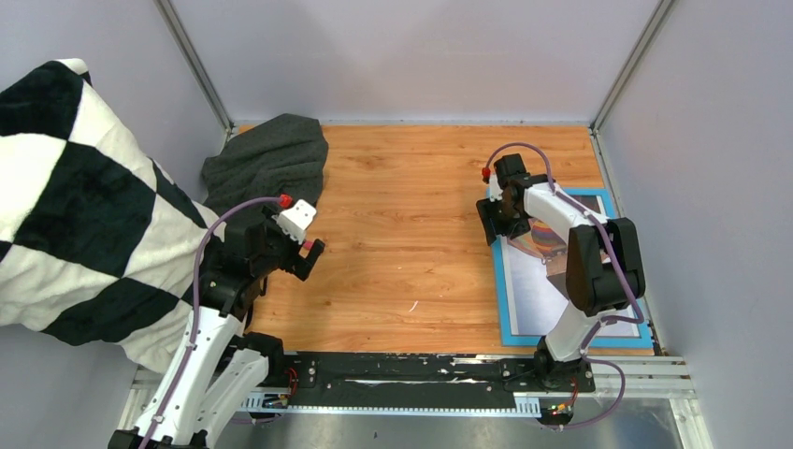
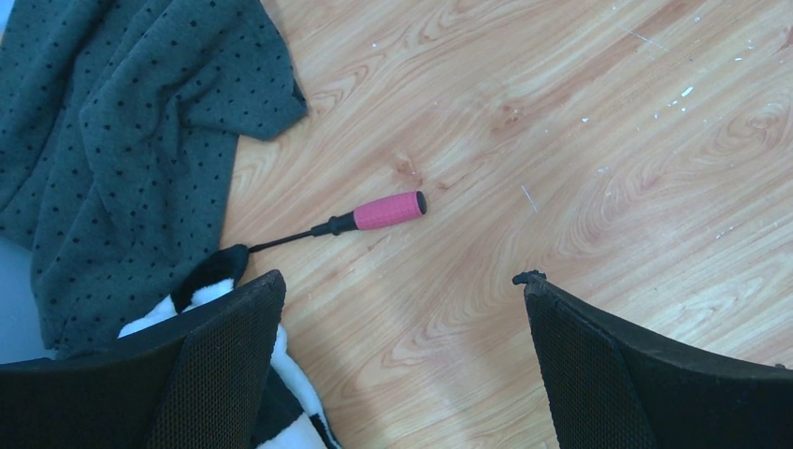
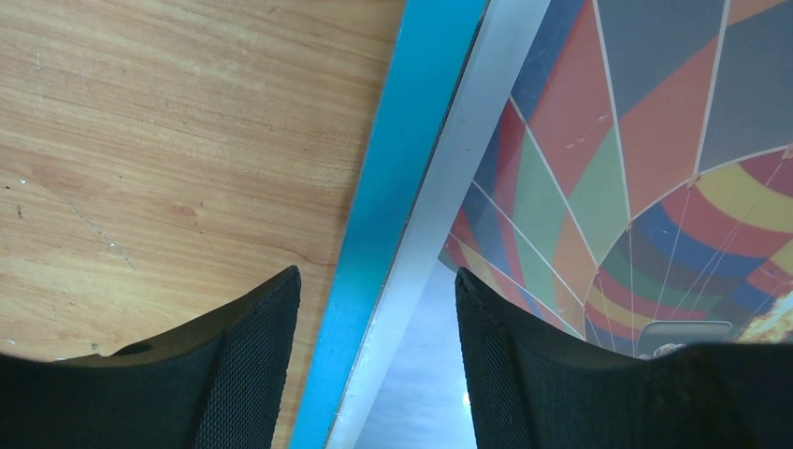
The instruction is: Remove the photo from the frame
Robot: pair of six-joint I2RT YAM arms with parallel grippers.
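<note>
A blue picture frame (image 1: 500, 309) holding a hot-air balloon photo (image 1: 547, 271) lies at the right of the table. In the right wrist view its blue edge (image 3: 393, 187) runs between the fingers of my right gripper, which is part open over the frame's left side; the balloon picture (image 3: 645, 112) is to the right. My left gripper stands open at the table's left, above a screwdriver with pink handle (image 2: 388, 210), nothing between its fingers.
A dark grey cloth (image 1: 262, 154) lies at the back left, beside a black-and-white checked blanket (image 1: 84, 206). The middle of the table (image 1: 402, 243) is clear.
</note>
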